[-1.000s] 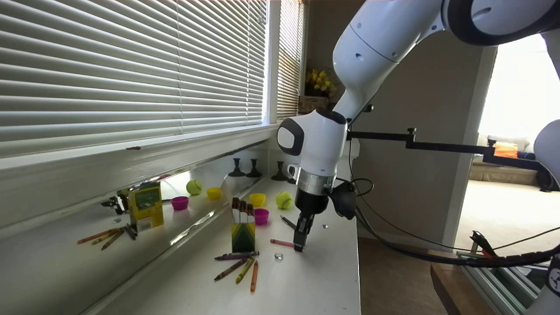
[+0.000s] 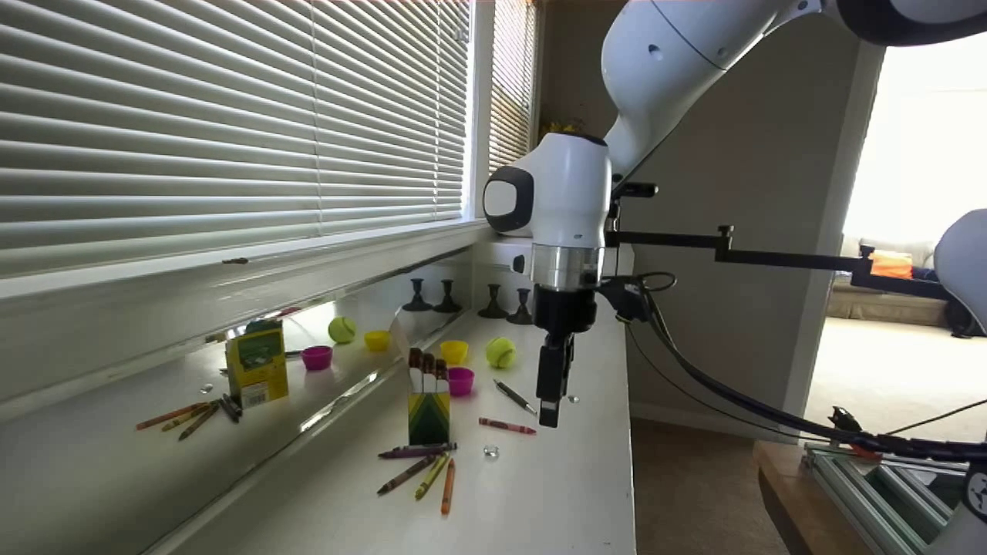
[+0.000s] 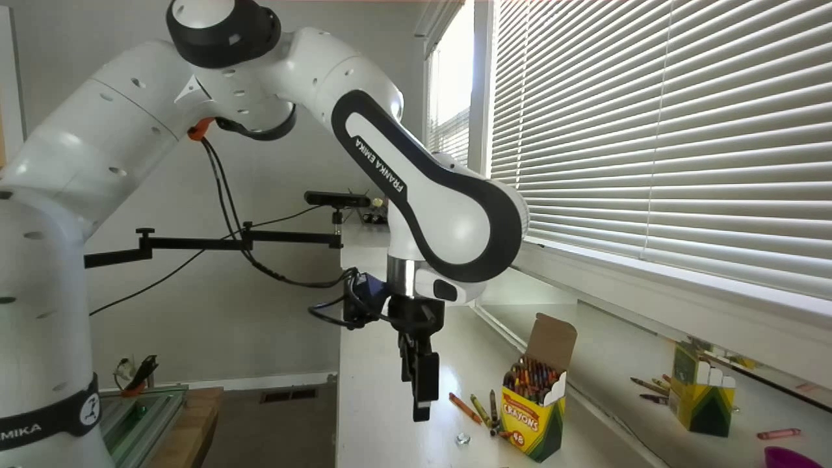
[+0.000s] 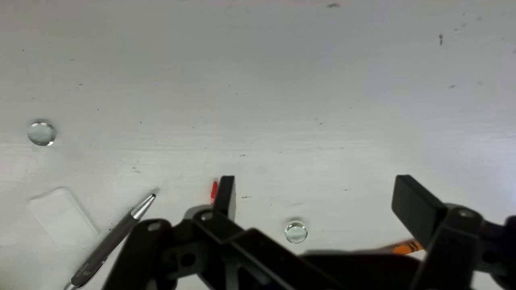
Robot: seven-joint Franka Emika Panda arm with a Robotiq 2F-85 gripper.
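My gripper (image 2: 550, 412) hangs above the white surface, fingers downward. In the wrist view its black fingers (image 4: 419, 210) stand wide apart, open, with nothing held between them. A red crayon (image 2: 506, 425) lies on the surface below and left of the fingertips in exterior view 1; only its red tip (image 4: 214, 190) shows beside one finger in the wrist view. A clear glass bead (image 4: 296, 232) appears between the fingers, but down on the surface. The yellow-green crayon box (image 3: 533, 405) stands with its lid up, full of crayons. An orange crayon (image 4: 407, 247) is partly hidden by the other finger.
A grey pen (image 4: 111, 241) and another bead (image 4: 41, 133) lie nearby. Loose crayons (image 2: 432, 476) spread before the box. Behind it are a magenta cup (image 2: 459, 381), yellow cup (image 2: 454, 351), tennis ball (image 2: 500, 352) and dark candlesticks (image 2: 493, 304). A mirror-like panel backs the surface.
My gripper has risen off the surface from beside the red crayon and turned more upright. The red crayon still lies there, its right end now uncovered and slightly shifted.
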